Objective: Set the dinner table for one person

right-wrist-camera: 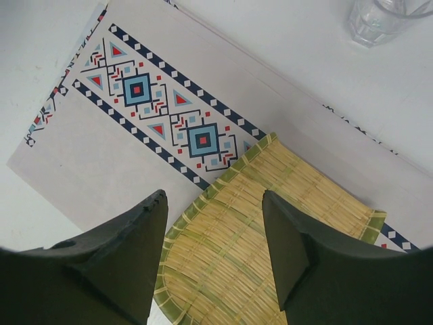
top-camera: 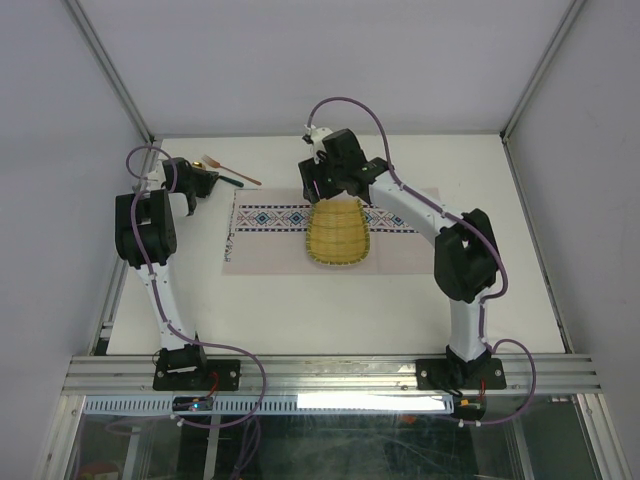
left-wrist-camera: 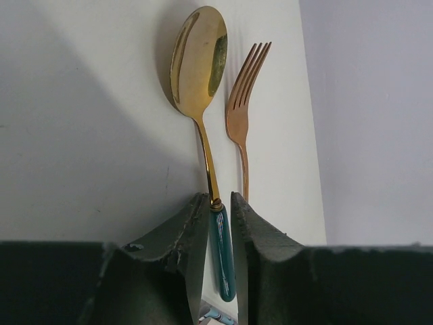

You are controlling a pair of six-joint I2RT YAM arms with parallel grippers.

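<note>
A gold spoon with a teal handle lies on the white table at the back left. My left gripper is part open, its fingertips either side of the spoon where neck meets handle. A copper fork lies alongside. A yellow woven tray rests on the patterned placemat. My right gripper is open above the tray's upper part, nothing between its fingers. A clear glass stands behind the placemat, largely hidden by the arm in the top view.
The table is clear in front of the placemat and at the right. Walls border it at the back and sides. Another utensil shows partly beneath the left fingers in the left wrist view.
</note>
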